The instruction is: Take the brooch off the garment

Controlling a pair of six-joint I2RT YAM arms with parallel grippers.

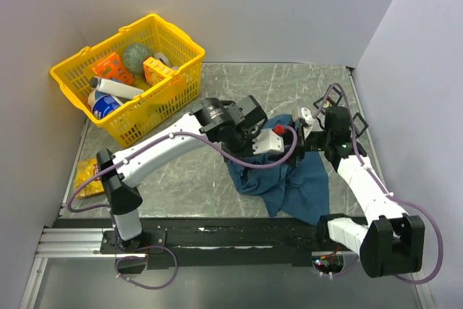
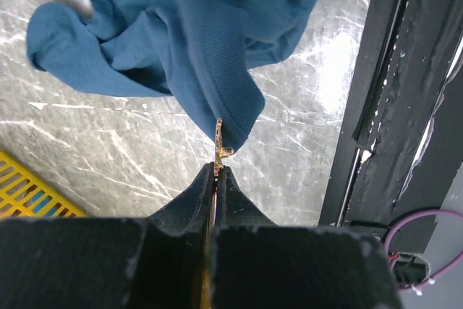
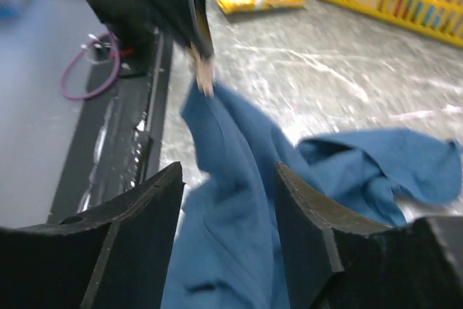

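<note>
The blue garment (image 1: pixel 300 186) lies bunched on the grey marbled table, under both arms. In the left wrist view my left gripper is shut on a thin gold brooch (image 2: pixel 219 142), which lies against the garment's raised narrow end (image 2: pixel 233 117). Whether the brooch is pinned there, I cannot tell. In the right wrist view the brooch (image 3: pixel 205 79) shows blurred at the cloth's tip. Below that tip, my right gripper stands open, its two fingers (image 3: pixel 170 186) spread in front of the cloth and nothing clearly held.
A yellow basket (image 1: pixel 187 81) of assorted goods stands at the back left. Nearer the left edge lies a yellow packet (image 1: pixel 88 179). Black frames (image 1: pixel 359 125) lie at right, partly behind my right arm. Purple cables loop along both arms. Bare table shows left of the garment.
</note>
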